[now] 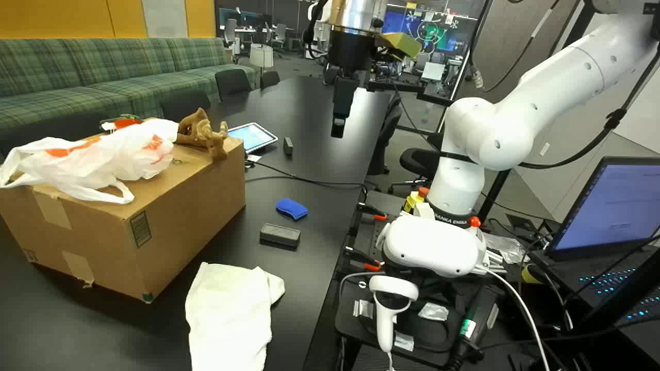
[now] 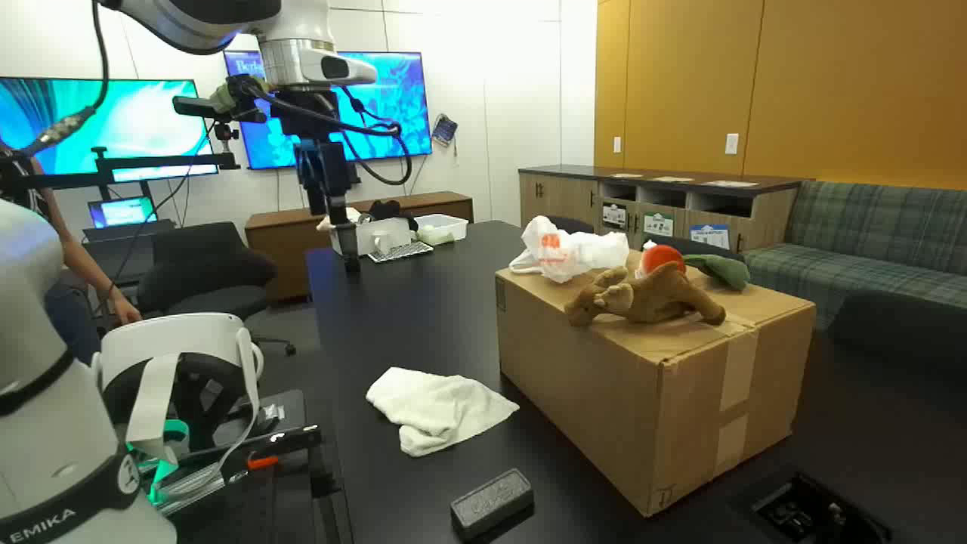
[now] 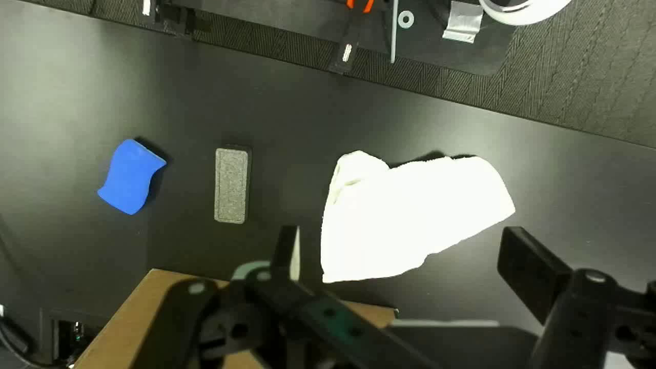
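High above the black table hangs my gripper, its two fingers wide apart with nothing between them. In the wrist view a white cloth (image 3: 406, 212) lies crumpled on the table below that gap. To the cloth's left are a dark eraser (image 3: 231, 185) with a grey felt face and a blue sponge-like piece (image 3: 131, 176). Exterior view 1 has the cloth (image 1: 229, 315) near the front, the eraser (image 1: 280, 235) behind it and the blue piece (image 1: 291, 209) farther back. Seen from the second exterior view, the gripper (image 2: 349, 258) is well above the table, clear of the cloth (image 2: 444, 408).
A cardboard box (image 1: 192, 229) stands beside the cloth, bearing a white plastic bag (image 1: 105, 157) and a brown plush toy (image 2: 648, 295). Farther down the table lie a tablet (image 1: 252, 136) and another dark block (image 1: 287, 146). A cable (image 1: 303, 179) crosses the tabletop.
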